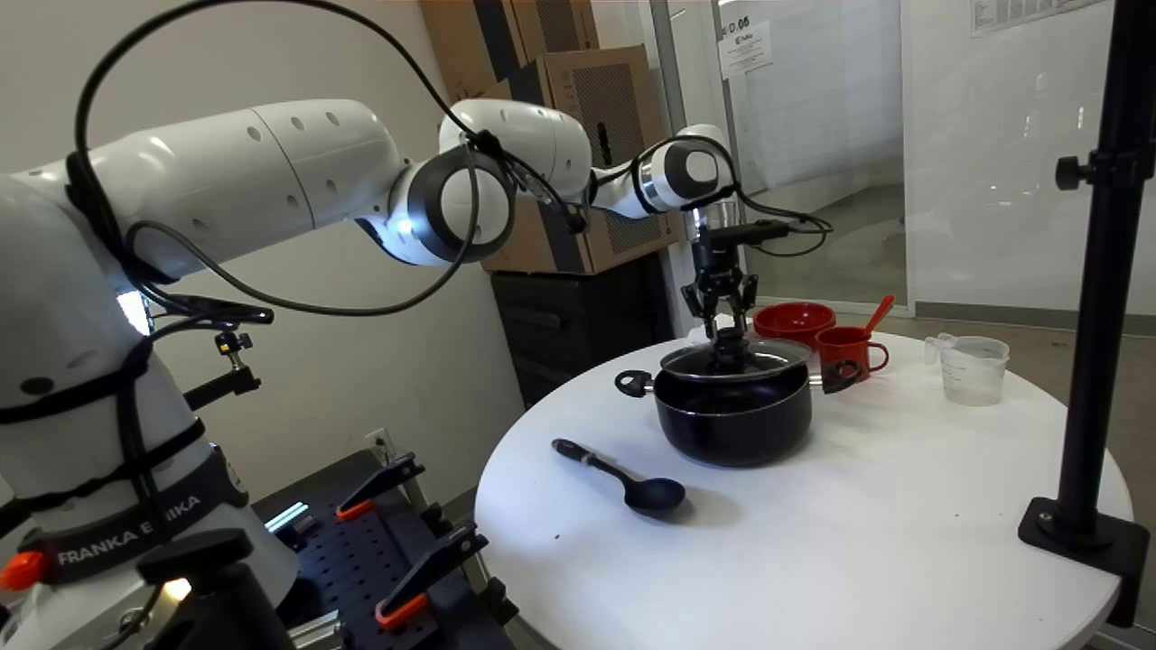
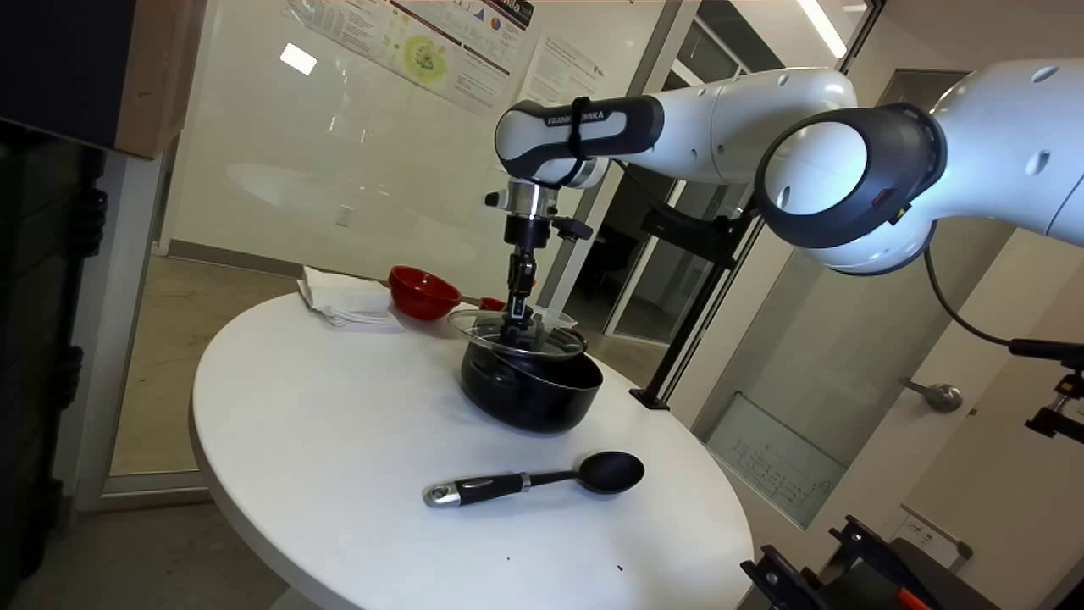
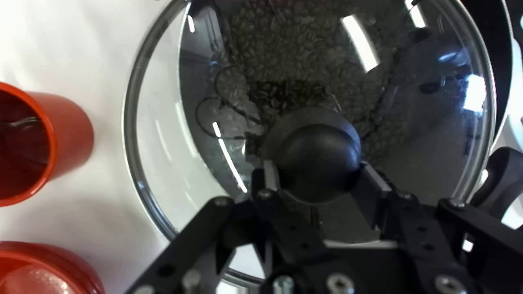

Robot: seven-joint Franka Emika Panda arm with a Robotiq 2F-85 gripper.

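Observation:
A black pot [image 1: 734, 428] with two side handles stands on the white table. Above its back part is held a clear glass lid [image 2: 478, 324] with a metal rim, shifted to the far side so the front of the opening shows. Shut on the lid's round black knob [image 3: 316, 159], my gripper points straight down. In the wrist view the knob sits between the fingers. Coffee beans seem to show through the glass there. Whether the lid's rim touches the pot cannot be told everywhere. A black spoon [image 1: 653, 495] lies in front of the pot.
Behind the pot are a red bowl [image 2: 423, 293], a red mug [image 1: 848, 352] with a red utensil and a clear measuring cup [image 1: 972, 370]. A folded white cloth [image 2: 347, 298] lies near the bowl. A black post [image 1: 1092, 271] rises at the table's edge. The front of the table is clear but for the spoon and the post.

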